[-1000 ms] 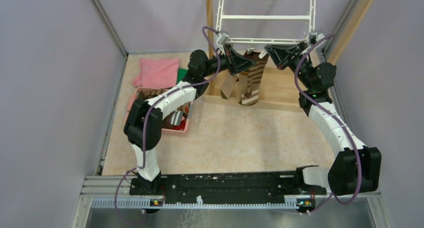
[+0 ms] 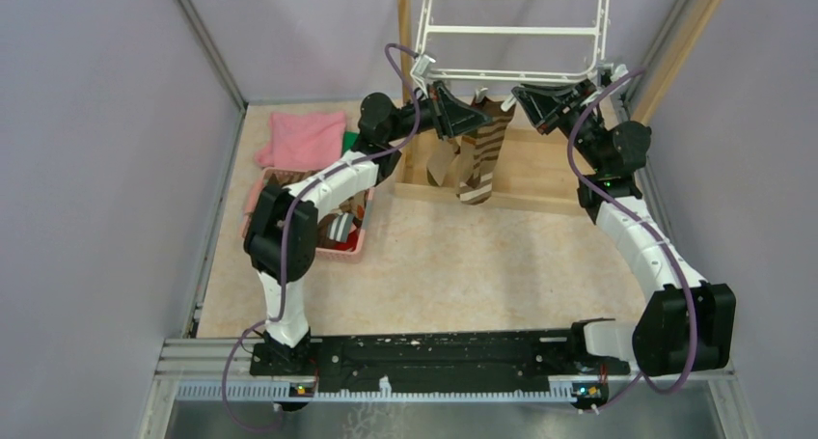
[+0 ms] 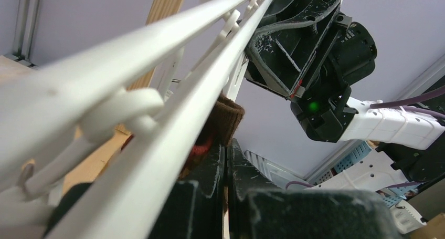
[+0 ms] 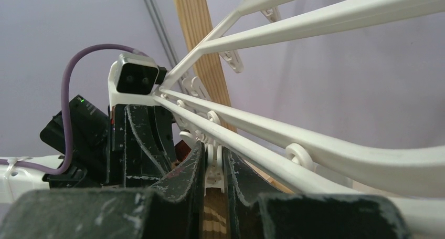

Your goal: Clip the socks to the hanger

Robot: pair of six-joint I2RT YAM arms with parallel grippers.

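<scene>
Brown striped socks (image 2: pixel 482 159) hang below the front rail of the white hanger (image 2: pixel 511 72) in the top view. My left gripper is shut at the upper edge of a brown sock (image 3: pixel 229 122), just under the rail; whether fabric is between its fingertips is hard to tell. My right gripper is at a white clip (image 4: pixel 214 178) on the rail, its fingertips either side of the clip, with brown fabric below. In the top view the two grippers face each other across the hanging socks.
A pink basket of socks (image 2: pixel 349 251) and a pink towel (image 2: pixel 294 140) lie at the left. A wooden tray (image 2: pixel 540 174) sits under the hanger. The front of the table (image 2: pixel 463 265) is clear.
My left arm and gripper have shifted very slightly over the last second, and the hanging sock has swung a little. The right arm looks almost unchanged.
</scene>
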